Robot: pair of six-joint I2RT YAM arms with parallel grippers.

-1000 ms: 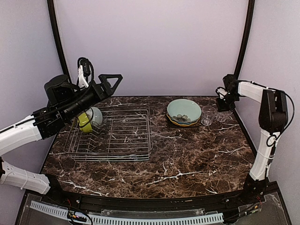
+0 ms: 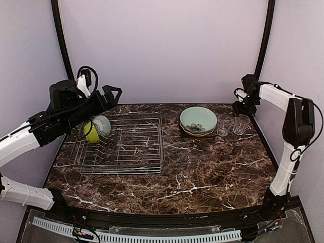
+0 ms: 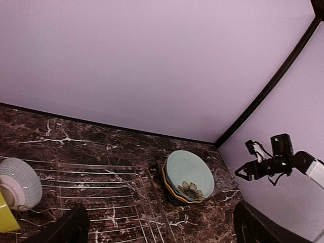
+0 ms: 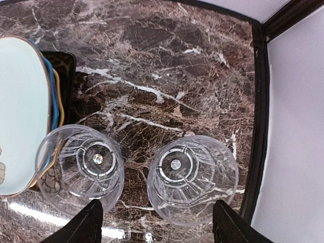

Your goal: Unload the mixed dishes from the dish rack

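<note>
The wire dish rack (image 2: 163, 136) holds a yellow-green dish (image 2: 91, 133) and a white dish (image 2: 104, 124) at its left end; both also show at the edge of the left wrist view. My left gripper (image 2: 114, 96) is open and empty above the rack's back left. Two clear glasses stand side by side on the counter: the left glass (image 4: 81, 169) next to the plates, the right glass (image 4: 192, 179) nearer the wall. Behind and above the right glass, my right gripper (image 2: 242, 107) has its fingers (image 4: 233, 228) spread, holding nothing.
Stacked plates and bowls (image 2: 198, 119), pale green on top, sit on a dark holder left of the glasses. The marble counter (image 2: 212, 177) is bare in front of them. Walls close off the back and both sides.
My right gripper has drawn up and back from the right glass, which stays standing on the counter. The left gripper has shifted slightly left and turned.
</note>
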